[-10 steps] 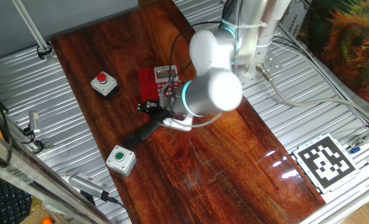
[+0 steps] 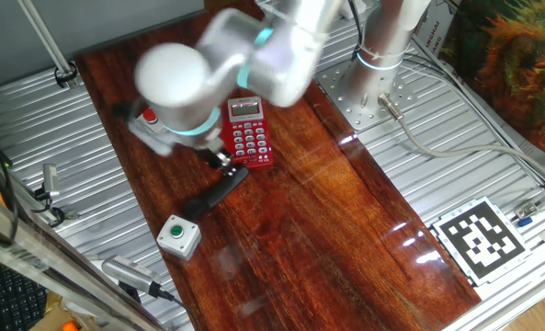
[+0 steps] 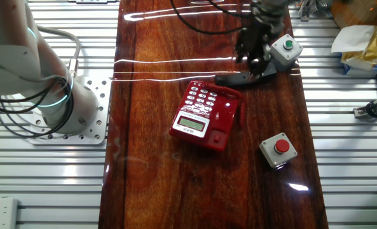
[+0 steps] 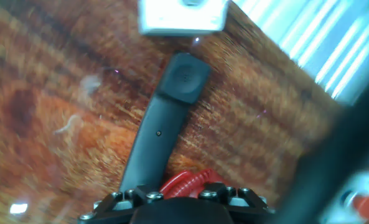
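A black telephone handset (image 2: 215,193) lies on the wooden table between the red telephone (image 2: 252,142) and the green-button box (image 2: 178,236). Its far end is close to that box. Over the handset's phone-side end stands my gripper (image 2: 226,165), blurred, with the arm leaning over the phone. In the wrist view, the handset (image 4: 156,137) runs up from the gripper at the bottom edge, beside a red coiled cord (image 4: 193,185). The gap between the fingers is hidden there, so I cannot tell how the fingers stand.
A red-button box (image 3: 278,150) sits near the table edge beside the phone; my arm partly covers it in exterior view 1. A marker board (image 2: 479,241) lies off the table at right. The wooden table's (image 2: 318,257) near right part is clear.
My arm has swung left in exterior view 1, uncovering the phone's keypad and partly covering the red-button box. The gripper stays near the handset's end; the handset looks unmoved.
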